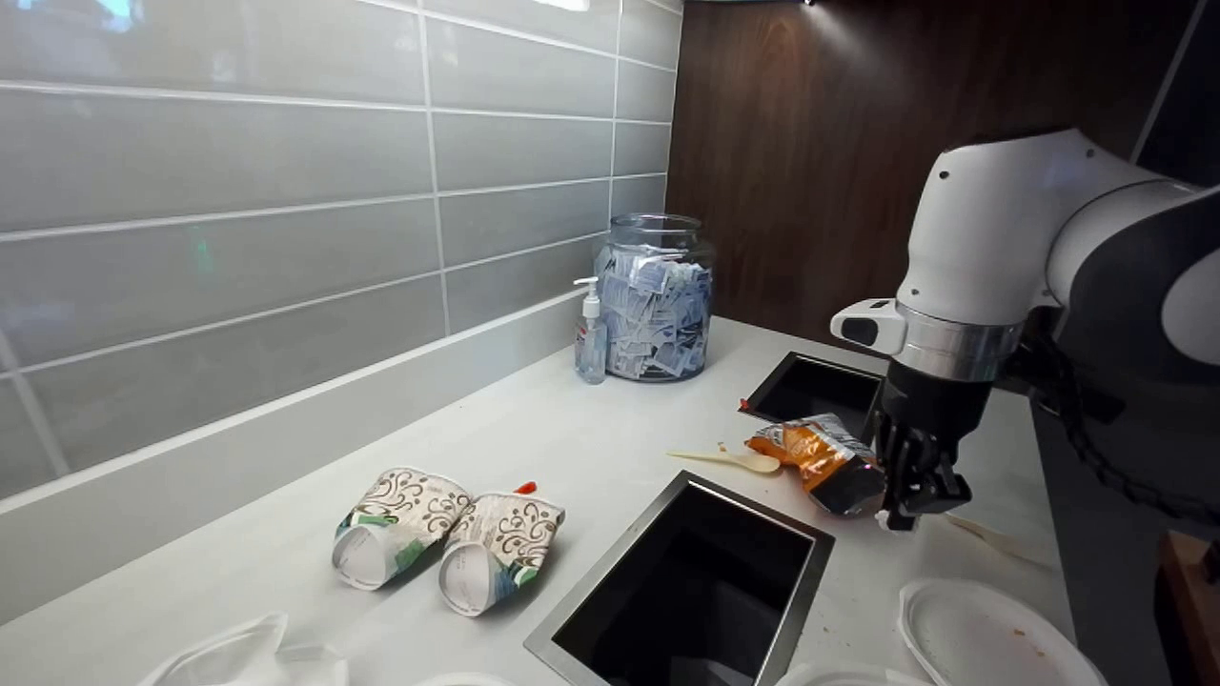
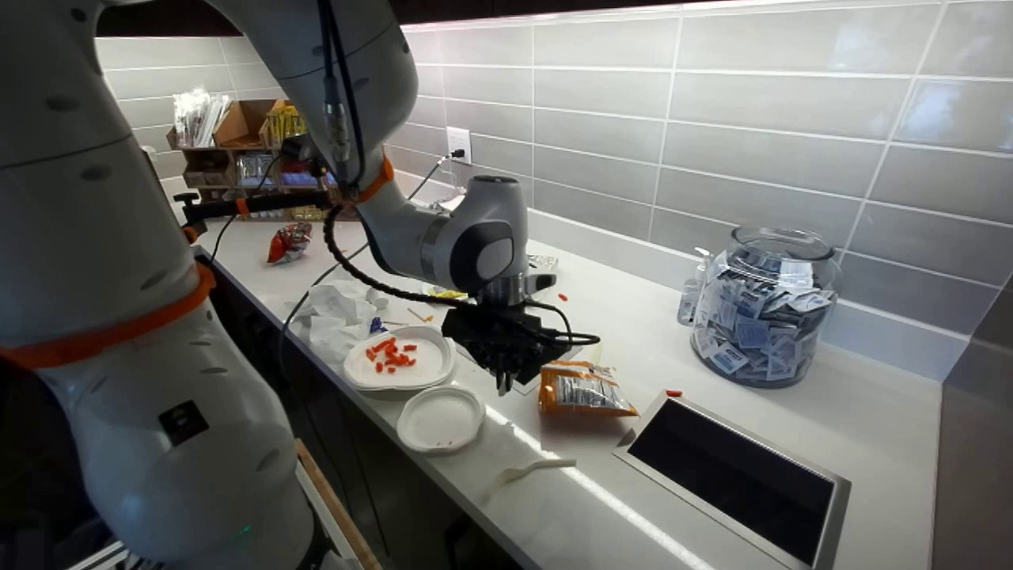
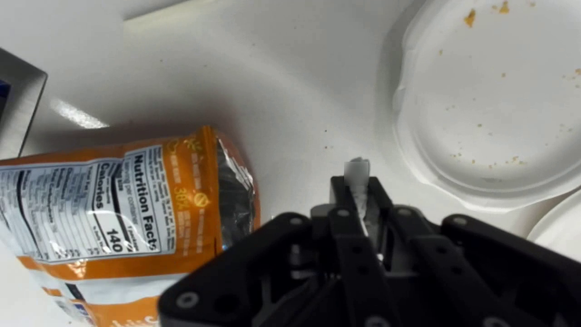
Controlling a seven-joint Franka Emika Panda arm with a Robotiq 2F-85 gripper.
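Note:
My gripper is shut on a small white piece (image 3: 357, 173) that pokes out past its fingertips; what the piece is I cannot tell. From exterior view 1, the gripper (image 1: 904, 520) hangs low beside an orange chip bag (image 1: 818, 457), with a bit of white at the tips. In the wrist view the same bag (image 3: 185, 218) lies to the left, its silver mouth facing the fingers. Exterior view 2 has the gripper (image 2: 505, 381) just left of the bag (image 2: 581, 391), the white piece barely distinguishable there.
A crumb-strewn white plate (image 3: 490, 109) lies to the right in the wrist view. Another plate (image 2: 375, 375) bears orange-red bits. Black inset panels (image 1: 698, 577), two patterned cups (image 1: 503, 532), a spoon (image 1: 749, 462), a jar of packets (image 1: 658, 309) and a pump bottle (image 1: 590, 337) occupy the counter.

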